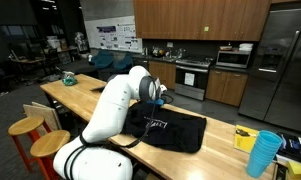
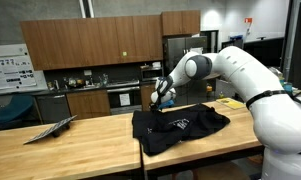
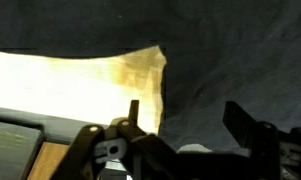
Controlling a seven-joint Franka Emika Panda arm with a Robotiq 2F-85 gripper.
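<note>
A black cloth (image 1: 175, 130) lies spread over the wooden table, its outline uneven. In exterior view 2 the same cloth (image 2: 175, 132) reaches toward the table's right side. My gripper is over the cloth in the wrist view, its two dark fingers well apart and nothing seen held between them. Below them a cloth edge (image 3: 166, 85) borders a bright strip of bare table (image 3: 75, 85). From outside, the gripper (image 1: 158, 99) looks low at the cloth's far part; whether it touches the fabric cannot be told.
A blue cup (image 1: 262, 155) and a yellow item (image 1: 246, 137) stand at the table's right end. Orange stools (image 1: 28, 125) are beside the left edge. Bare wood (image 2: 65, 145) stretches across the left in exterior view 2.
</note>
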